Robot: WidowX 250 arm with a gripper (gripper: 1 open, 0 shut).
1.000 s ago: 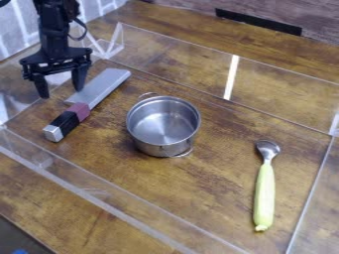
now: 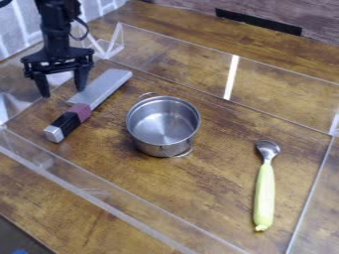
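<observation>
My black gripper point(image 2: 58, 77) is at the far left, open, its fingers pointing down beside a long object point(image 2: 75, 114) with a grey flat blade and a dark, purple-banded handle, lying diagonally on the wooden table. A steel pot point(image 2: 163, 129) with side handles stands in the middle. At the right lies a scoop or spoon point(image 2: 264, 192) with a pale yellow-green handle and a metal head pointing toward the back.
Clear plastic walls border the wooden work area point(image 2: 212, 189) on all sides. The bare table between pot and spoon and toward the back is free.
</observation>
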